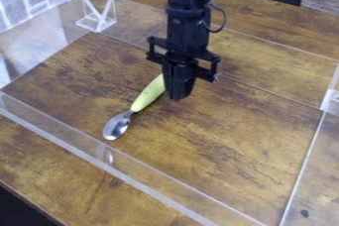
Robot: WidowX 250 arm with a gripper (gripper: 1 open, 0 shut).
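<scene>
A spoon with a pale yellow-green handle (150,96) and a silver bowl (117,125) lies diagonally on the wooden table. My black gripper (181,86) hangs over the upper end of the handle, partly hiding it, with its tip just right of the handle. It looks shut; whether it touches the spoon is not clear.
The wooden surface (245,156) is clear to the right and in front. Clear panels edge the table at left, front and right. A white bracket (98,12) stands at the back left.
</scene>
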